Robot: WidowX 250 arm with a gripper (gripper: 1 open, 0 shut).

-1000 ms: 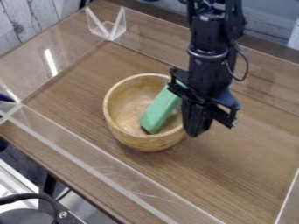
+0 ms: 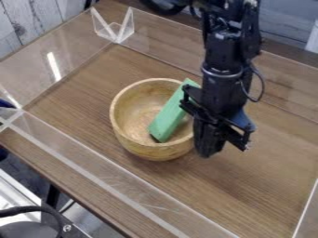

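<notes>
A wooden bowl (image 2: 132, 126) sits in the middle-left of the table, holding a long green object (image 2: 169, 117) that lies diagonally inside it. My black gripper (image 2: 206, 145) points down just beside the bowl's right side, low over the table. It looks shut, with nothing visible between its fingers; the arm partly hides the bowl's right rim.
The wooden tabletop (image 2: 174, 200) is clear in front, at the right and at the left. A clear plastic piece (image 2: 113, 28) stands at the back left. A black cabled object (image 2: 32, 228) is at the bottom left corner.
My gripper and arm have shifted slightly down toward the viewer. The bowl and green object look unchanged.
</notes>
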